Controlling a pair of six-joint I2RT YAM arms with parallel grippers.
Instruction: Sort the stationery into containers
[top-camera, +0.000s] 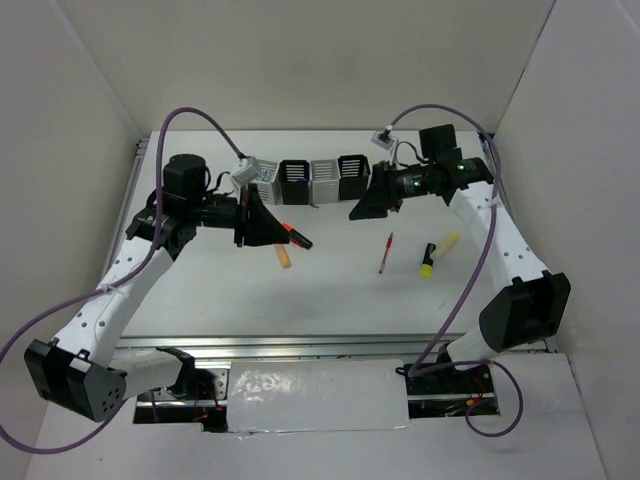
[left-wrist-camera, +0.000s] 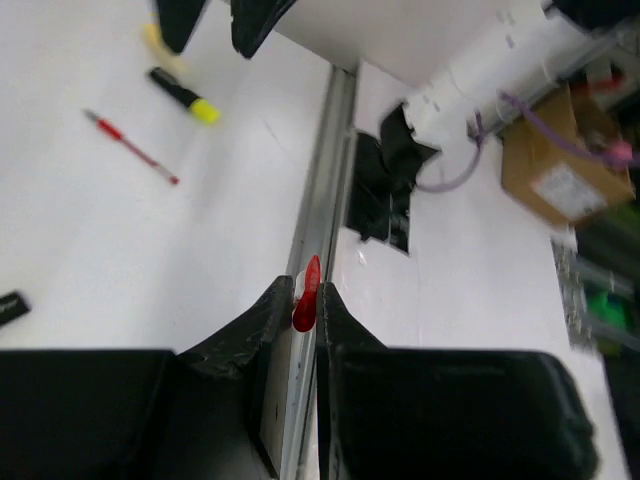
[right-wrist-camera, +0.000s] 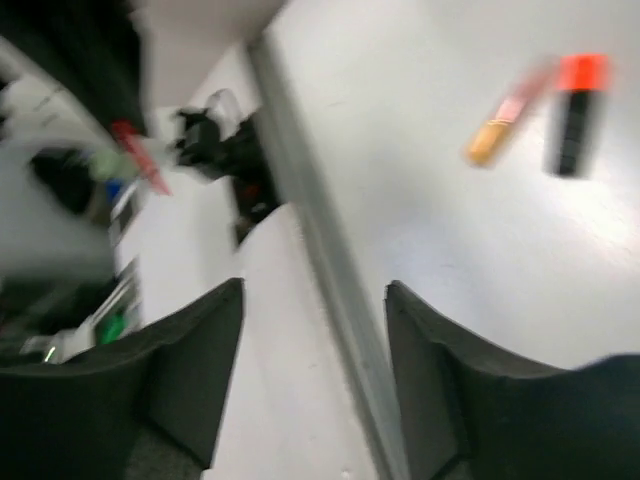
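In the left wrist view my left gripper is shut on a slim red pen (left-wrist-camera: 308, 300), whose red end shows between the fingertips. That red end also sticks out below the left gripper in the right wrist view. My right gripper has its fingers apart and nothing between them; from above it hangs right of centre, short of the baskets. On the table lie another red pen (top-camera: 386, 253), a black-and-yellow highlighter (top-camera: 428, 262), a pale yellow item (top-camera: 446, 244), an orange-and-black marker (top-camera: 299, 237) and an orange-ended stick (top-camera: 284, 257).
Along the back stand a white basket (top-camera: 266, 189), a black basket (top-camera: 294, 190), a second white basket (top-camera: 324, 189) and a second black basket (top-camera: 353, 186). The front middle of the table (top-camera: 330, 300) is bare. Both wrist views are partly blurred.
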